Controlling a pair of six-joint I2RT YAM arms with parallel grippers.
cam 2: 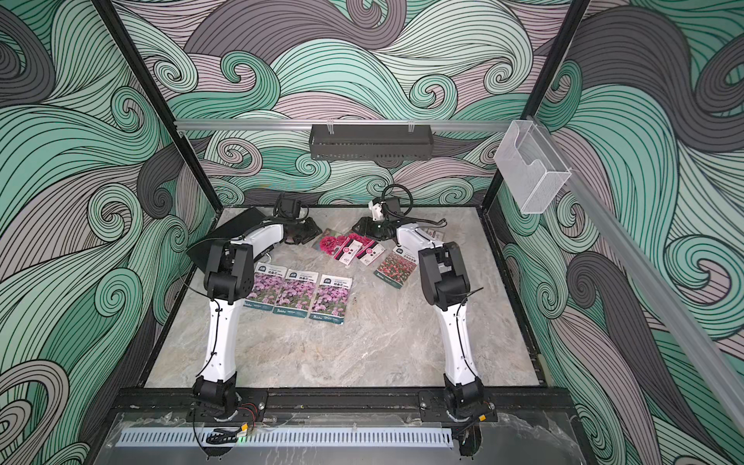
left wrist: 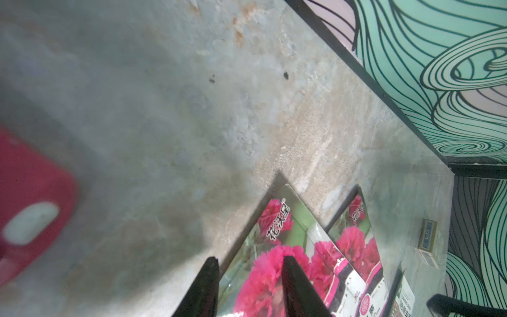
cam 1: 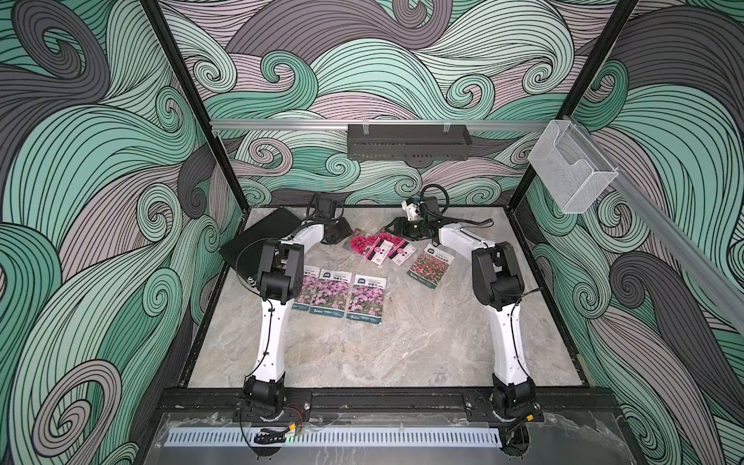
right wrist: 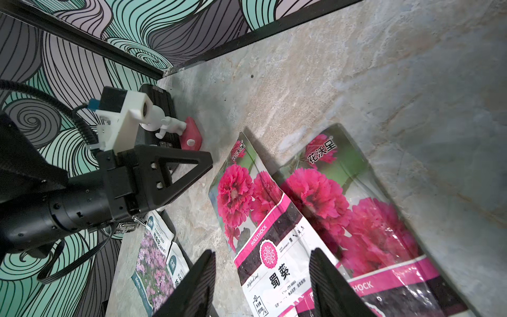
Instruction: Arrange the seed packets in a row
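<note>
Two pink hollyhock packets lie side by side and slanted at the back middle, the left one lapping over the right one. Just left of them, my left gripper stands part open, nothing between its fingers; it also shows in the right wrist view. Above the pair my right gripper is open and empty. Farther forward, three purple-flower packets form a row: the left one, the middle one and the right one. A red-flower packet lies tilted on the right.
A black panel rests at the back left. A pink and white figurine stands behind my left gripper. One small box-like item lies at the back right. The front table area is bare.
</note>
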